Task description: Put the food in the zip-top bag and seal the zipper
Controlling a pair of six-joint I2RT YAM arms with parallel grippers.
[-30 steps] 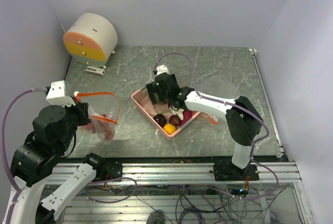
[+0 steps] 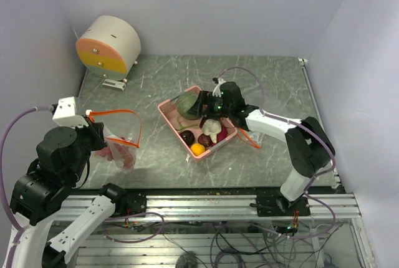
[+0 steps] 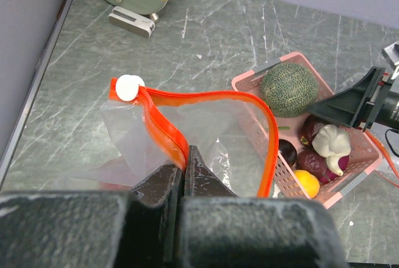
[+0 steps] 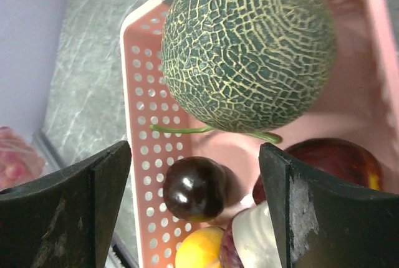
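Observation:
My left gripper is shut on the orange-zippered bag [image 2: 124, 153], which hangs open with reddish contents at its bottom in the top view. My right gripper [image 2: 202, 105] is over the pink basket [image 3: 282, 179], fingers apart. The basket holds a green melon [image 4: 246, 43], thin green stalks [image 4: 181, 129], a dark purple round item [image 4: 193, 187], red onions [image 3: 312, 162], a white garlic-like piece [image 3: 331, 143] and a yellow fruit [image 3: 307, 183]. No food shows between my right fingers.
A cream cylindrical box with yellow front [image 2: 106, 50] stands at the back left. Another orange-zippered bag [image 2: 252, 140] lies right of the basket. The counter [image 2: 143, 75] is clear at the back centre.
My right gripper has moved right from above the melon's left side, uncovering more of the melon. The left arm and bag have barely moved.

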